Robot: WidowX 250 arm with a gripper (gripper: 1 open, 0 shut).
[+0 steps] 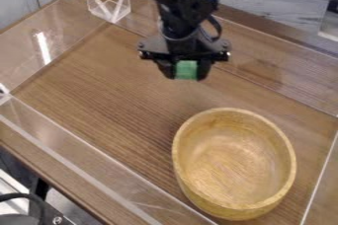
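The black robot gripper (185, 59) hangs over the upper middle of the wooden table, shut on a green object (187, 70) held between its fingers. The object is small in view and partly hidden by the gripper, so its exact shape is unclear.
A beige oval tub (232, 167) stands empty at the lower right. A clear plastic or wire holder (110, 4) is at the back left. The left and middle of the table (93, 101) are clear. A black cable lies at the bottom left corner.
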